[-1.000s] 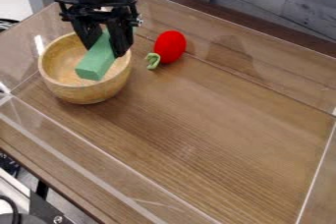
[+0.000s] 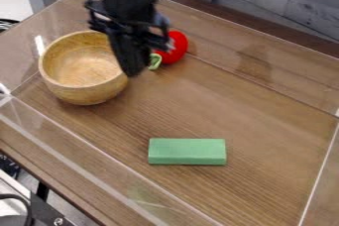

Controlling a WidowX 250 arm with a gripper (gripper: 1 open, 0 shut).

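Observation:
The black gripper (image 2: 129, 42) hangs over the upper middle, above and to the right of the tan oval bowl (image 2: 82, 89); its fingers look apart, though blurred by the angle. The bowl appears empty. A green rectangular block (image 2: 187, 151) lies flat on the wooden table at the lower middle. A red object (image 2: 176, 44) sits behind the gripper on its right, partly hidden, with a small green piece beside it.
The wooden table (image 2: 272, 101) is clear across the right and middle except for the green block. A dark wall edge runs along the top right, and a black cable (image 2: 14, 202) lies at the lower left.
The green block has gone from the gripper over the bowl to the lower middle of the table. The gripper has since moved right and toward the camera, partly covering the red object.

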